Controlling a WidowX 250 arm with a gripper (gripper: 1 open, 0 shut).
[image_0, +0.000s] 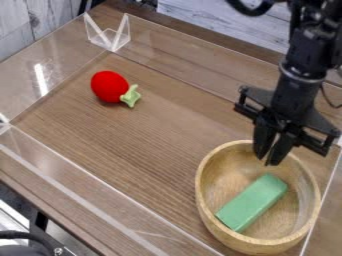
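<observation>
My black gripper (277, 128) hangs over the back rim of a beige oval bowl (214, 200), its dark fingers pointing down. Whether anything sits between them is hard to tell. Inside the bowl lies a green rectangular block (250, 203). A red object with a green tip (110, 86), like a toy vegetable, lies on the wooden table (120, 160) at the upper left.
A clear wire or plastic holder (110, 32) stands at the back left. The middle and near left of the table are bare. The table's edge runs along the lower left corner.
</observation>
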